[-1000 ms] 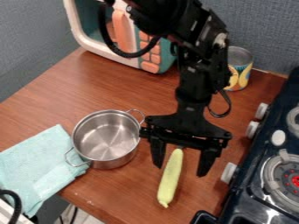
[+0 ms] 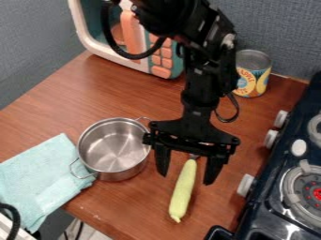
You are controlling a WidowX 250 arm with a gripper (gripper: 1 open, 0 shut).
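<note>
The black arm hangs down from the top of the view, and its gripper [image 2: 187, 167] is open, one finger on each side, above the upper end of a pale yellow corn cob [image 2: 182, 195]. The cob lies on the wooden counter, between the gripper's fingers in the view; whether they are level with it I cannot tell. A steel pot [image 2: 113, 150] with wire handles stands just left of the gripper.
A light blue cloth [image 2: 40, 176] lies at the left. A stove [image 2: 288, 178] with knobs fills the right side. A can [image 2: 249, 75] and a toy microwave [image 2: 90, 36] stand at the back. The upper left counter is clear.
The gripper has shifted very slightly left and up in the view. The cob and pot have not moved.
</note>
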